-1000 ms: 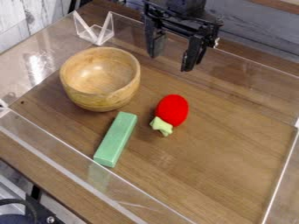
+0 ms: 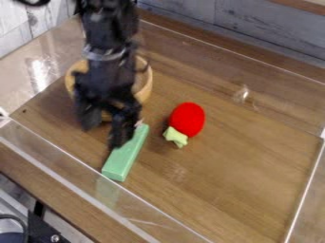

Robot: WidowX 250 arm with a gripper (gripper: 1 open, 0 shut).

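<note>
My gripper (image 2: 106, 128), dark and blurred by motion, hangs open at the left of the camera view, in front of the wooden bowl (image 2: 140, 88), which it largely hides. Just below it lies a green block (image 2: 125, 156) on the wooden surface, its upper end close to the fingers. A red object with a pale green tip (image 2: 185, 120) lies to the right.
The wooden table (image 2: 241, 171) is otherwise clear on the right and toward the back. Clear walls or edges run along the front left and right sides, with a pale wall behind.
My gripper has swept from the back right, above the red object, down and left to in front of the bowl, over the green block's upper end.
</note>
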